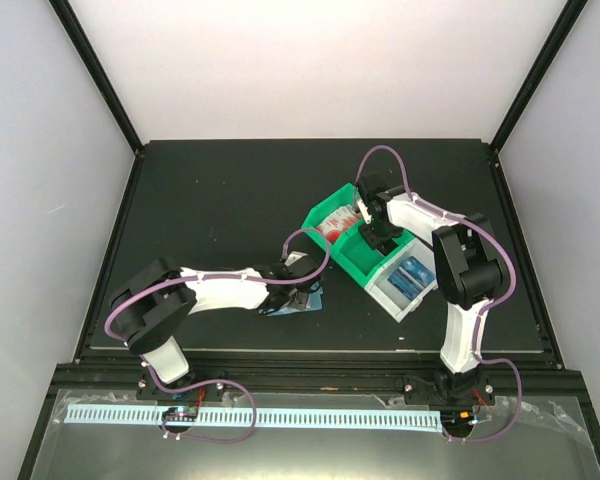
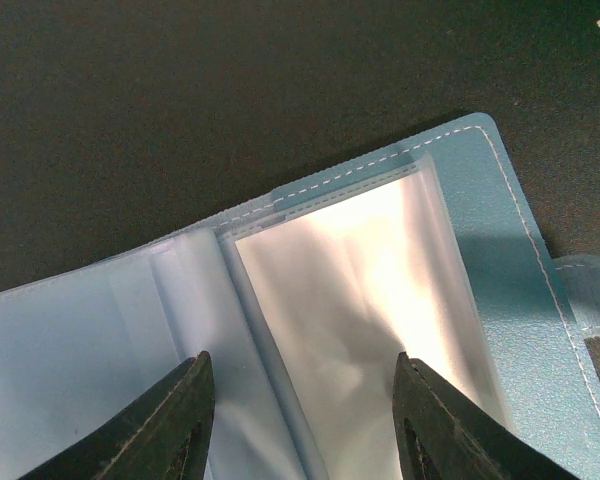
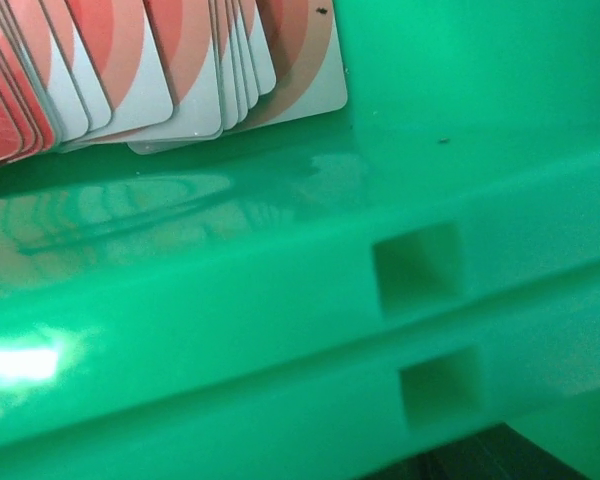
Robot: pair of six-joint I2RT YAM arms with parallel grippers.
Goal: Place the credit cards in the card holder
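The light blue card holder (image 2: 500,260) lies open on the black table, with stitched edges and a pale pocket (image 2: 350,270). In the left wrist view my left gripper is over it, fingers apart, with no card visible between its fingers. In the top view that arm covers most of the holder. Red, orange and white credit cards (image 3: 190,70) lie fanned in one end of a green bin (image 3: 180,310). My right gripper (image 1: 383,242) is at the neighbouring green compartment; only a dark bit shows low in its wrist view, so its fingers cannot be judged.
Joined to the green bin is a white bin (image 1: 389,296) holding blue cards (image 1: 411,278). Bin walls rise close to the right gripper. The table's left and back areas (image 1: 215,195) are bare.
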